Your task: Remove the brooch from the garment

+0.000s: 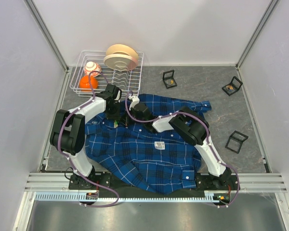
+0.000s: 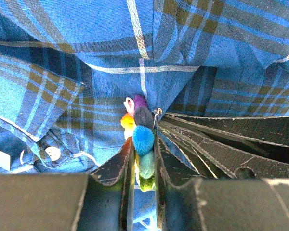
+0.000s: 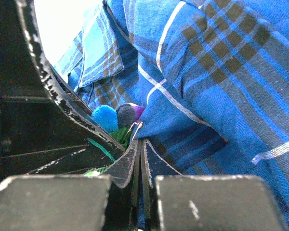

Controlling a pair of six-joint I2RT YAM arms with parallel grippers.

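A brooch of colourful pom-poms with a metal pin lies against the blue plaid garment. My left gripper is shut on the pom-poms, squeezing them from both sides. Right beside the pin, my right gripper is shut on a fold of the garment, its tips hard to see into. From there the cloth runs up in a taut, pointed fold. In the right wrist view the pin's bent end shows just above those tips; whether the pin still passes through cloth cannot be made out.
A wire rack with an orange bowl and plates stands behind the left arm. Several small black open boxes sit on the grey table, right of the garment, where bare surface remains.
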